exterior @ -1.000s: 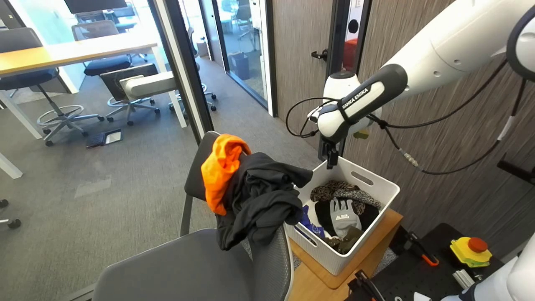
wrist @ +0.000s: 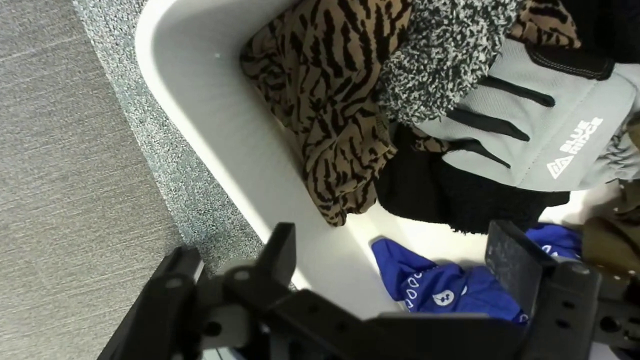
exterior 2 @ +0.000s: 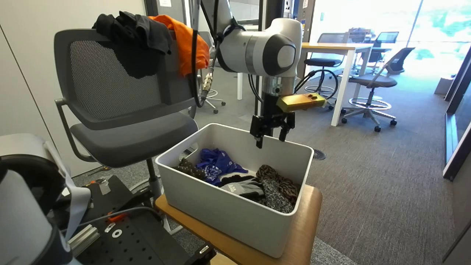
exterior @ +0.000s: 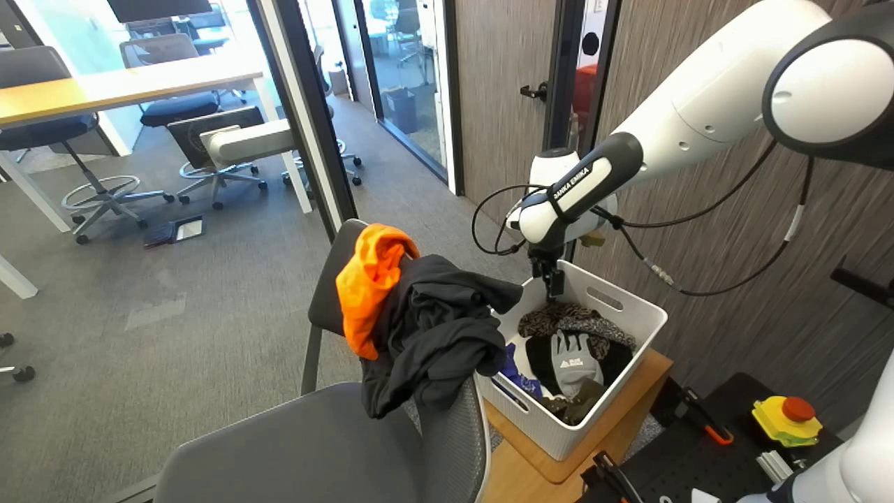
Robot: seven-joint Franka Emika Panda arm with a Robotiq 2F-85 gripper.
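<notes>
A white bin holds several cloth items. Inside lie a grey glove with black strips, a tiger-striped brown cloth, a speckled black-and-white cloth and a blue patterned cloth. My gripper points down at the bin's far wall, fingertips around rim height. Its fingers stand wide apart in the wrist view with nothing gripped; one is over the blue cloth, the other near the bin's rim. Over the chair back hang a black garment and an orange garment.
The bin stands on a wooden stool beside the grey chair. A black perforated board with tools and a yellow box with a red button are close by. Open carpet lies beyond the bin.
The arm has come down and shifted a little to the left in exterior view 1, bringing the gripper lower at the bin's far edge. Bin, cloths and garments have stayed put.
</notes>
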